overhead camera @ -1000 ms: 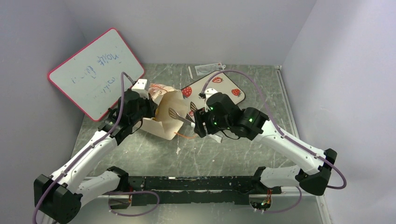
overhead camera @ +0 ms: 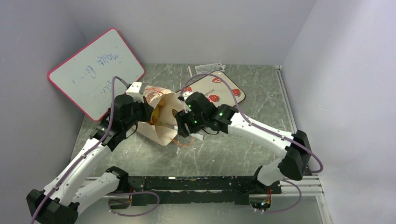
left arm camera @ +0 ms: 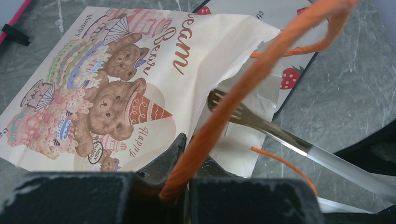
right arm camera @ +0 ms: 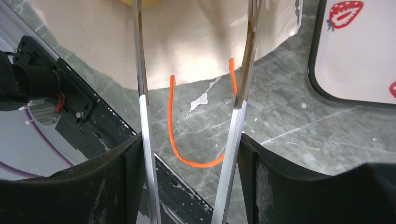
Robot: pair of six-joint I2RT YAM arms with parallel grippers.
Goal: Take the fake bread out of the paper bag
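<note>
The paper bag [left arm camera: 121,93], printed with bears, lies with its mouth facing right. My left gripper is shut on the upper edge of the bag, holding its mouth open. An orange handle cord [left arm camera: 243,88] crosses in front of these fingers. Inside the mouth, the yellow fake bread [overhead camera: 161,103] shows partly; a sliver of the bread [right arm camera: 148,3] also appears at the top of the right wrist view. My right gripper holds long fork-tipped metal tongs [right arm camera: 146,126], spread apart with nothing visible between them. They reach into the bag's mouth, their tips out of the right wrist view.
A strawberry-patterned board [overhead camera: 226,88] lies behind the right arm. The red-edged whiteboard [overhead camera: 100,70] stands at the back left. A lower orange handle [right arm camera: 196,164] loops onto the table in front of the bag. The table's right side [overhead camera: 261,88] is clear.
The right arm has moved left, carrying its fork tips from outside the bag into its mouth. My left gripper has shifted slightly left and down, and the bag's mouth looks wider.
</note>
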